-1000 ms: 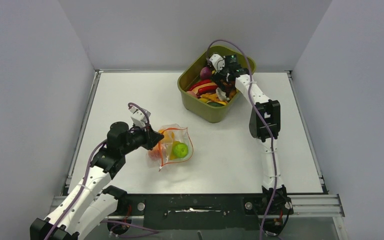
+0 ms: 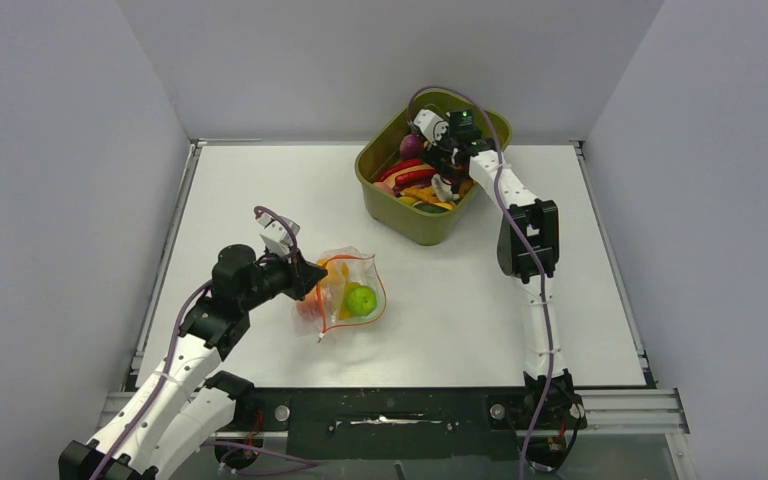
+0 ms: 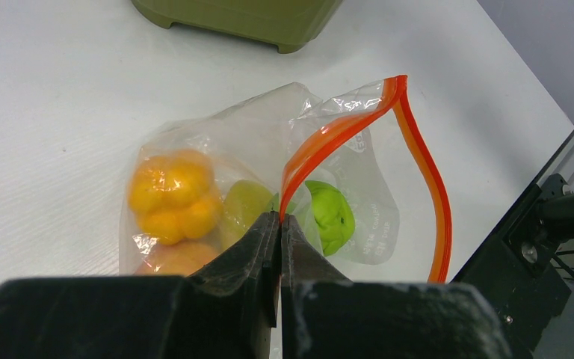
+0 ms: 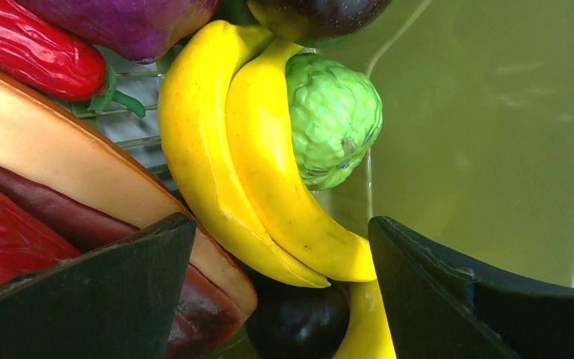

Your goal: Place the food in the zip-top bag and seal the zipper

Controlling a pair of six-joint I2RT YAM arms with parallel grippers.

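Note:
The zip top bag (image 2: 340, 295) lies open on the table, with orange peppers (image 3: 172, 191), a green item (image 3: 329, 213) and other food inside. My left gripper is shut at the bag's orange zipper edge. My right gripper is inside the green bin (image 2: 410, 225), part open over a pair of bananas (image 4: 261, 172), with nothing held between its fingers. Around them are a light green bumpy fruit (image 4: 332, 120), red peppers (image 4: 37, 45), a purple item (image 4: 119, 19) and dark round items (image 4: 295, 318).
The bin fills the back right of the white table. Bare table lies left of the bin and between the bag and the right arm. Grey walls bound the back and sides.
The right arm's wrist and cable have shifted slightly within the bin. The left arm and the bag look unchanged.

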